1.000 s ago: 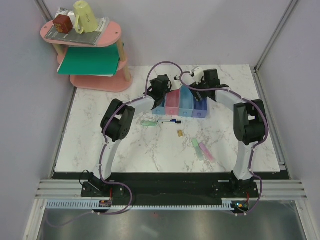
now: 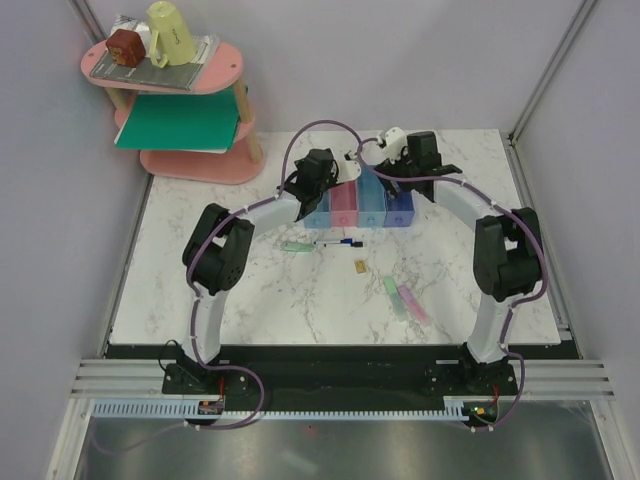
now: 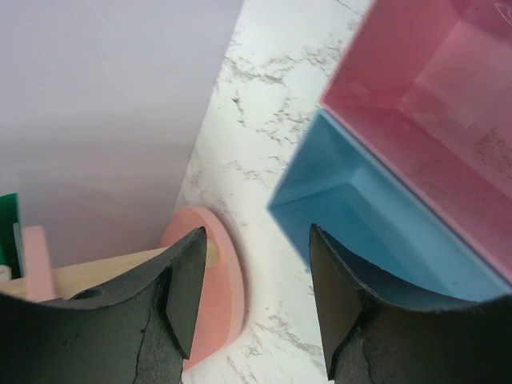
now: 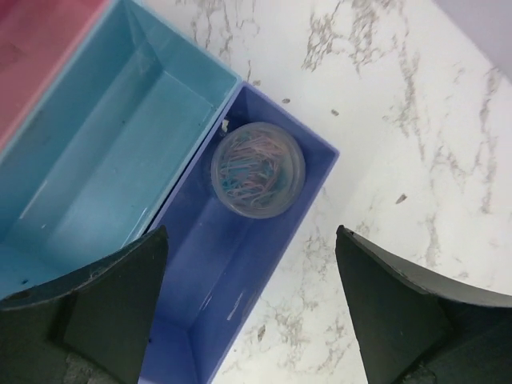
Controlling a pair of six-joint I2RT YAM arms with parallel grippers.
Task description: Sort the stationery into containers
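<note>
Coloured bins stand at the back: light blue (image 3: pixel 376 224), pink (image 2: pixel 343 210), cyan (image 2: pixel 370 205), dark blue (image 2: pixel 398 210). A round clear box of paper clips (image 4: pixel 258 170) lies in the dark blue bin. My left gripper hangs over the left bins, fingers apart and empty. My right gripper is open above the dark blue bin, nothing held. On the table lie a pen (image 2: pixel 337 242), a green item (image 2: pixel 297 246), a small yellow item (image 2: pixel 360 267), and green (image 2: pixel 394 298) and pink (image 2: pixel 413 305) strips at front right.
A pink tiered shelf (image 2: pixel 200 169) with a mug (image 2: pixel 172 40), red cube (image 2: pixel 126 48) and green folder (image 2: pixel 177 121) stands back left. The table's left and middle front are mostly clear.
Both arms have shifted slightly, their upper links moving outward and toward the front. The items on the table look unchanged.
</note>
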